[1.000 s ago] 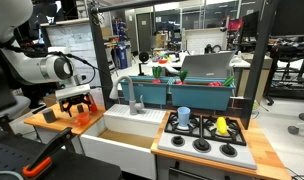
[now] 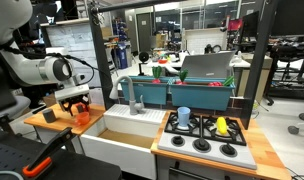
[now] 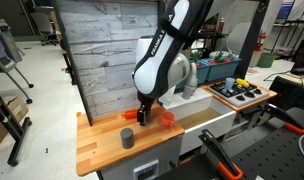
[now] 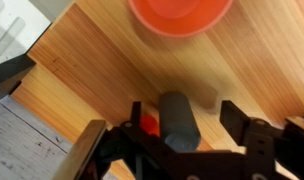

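Observation:
In the wrist view, a small dark object (image 4: 177, 118) with a rounded end stands between the two fingers of my gripper. Bare wood shows on its right side, so the fingers are open around it and not closed on it. Close to its left side lies a red item (image 4: 149, 124), partly hidden by the gripper. From outside, the white arm (image 3: 160, 70) reaches down to the left counter, with the gripper (image 3: 144, 118) low over the wood. The dark object's lower part cannot be made out.
An orange-red mug (image 4: 180, 12) sits near the gripper, and a dark grey cup (image 3: 127, 138) stands toward the counter's front. Beyond the mug is an open sink (image 2: 127, 145). A stove (image 2: 204, 135) holds a blue cup (image 2: 184, 116) and a yellow item (image 2: 222, 126).
The white arm appears slightly further to one side at the left counter than a second ago, but no lower. The mug and the grey cup have not visibly moved.

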